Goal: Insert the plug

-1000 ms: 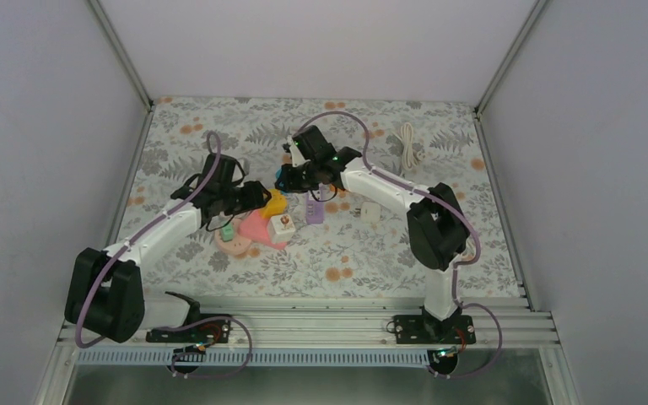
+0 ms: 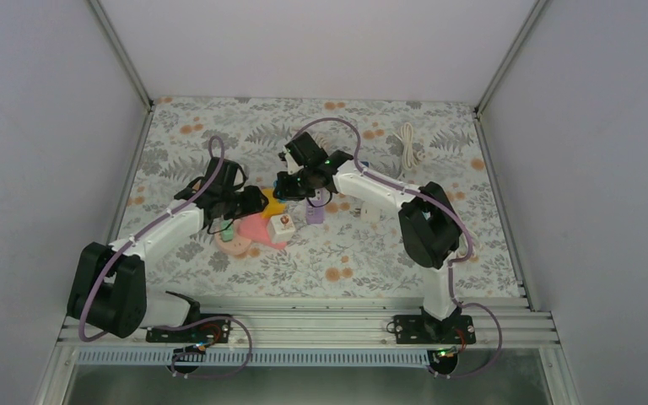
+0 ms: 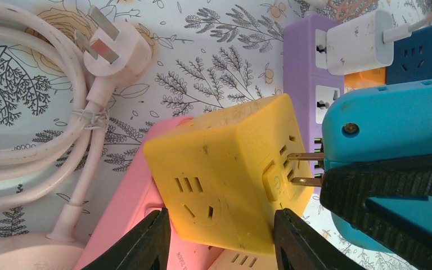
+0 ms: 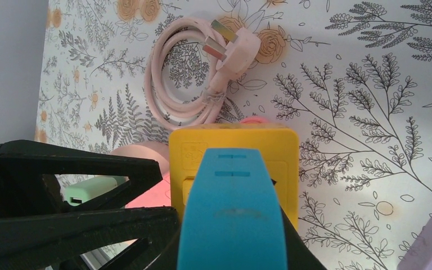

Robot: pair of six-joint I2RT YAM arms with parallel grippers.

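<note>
A yellow socket cube (image 3: 202, 169) lies tilted on pink blocks (image 3: 124, 219). In the left wrist view my left gripper has its fingers apart at the cube's near side, part open. My right gripper (image 2: 287, 190) is shut on a blue plug (image 3: 388, 124). The plug's two metal prongs point at the cube's slotted face, their tips at or just in the holes; how deep I cannot tell exactly.
A coiled pink cable with a plug (image 4: 236, 56) lies beyond the cube. A purple power strip (image 3: 304, 56) with a white charger (image 3: 357, 42) stands beside it. A white cube (image 2: 280, 228) sits nearby.
My right gripper with the blue plug has moved slightly down in the top view, toward the yellow cube. The left arm has shifted a little.
</note>
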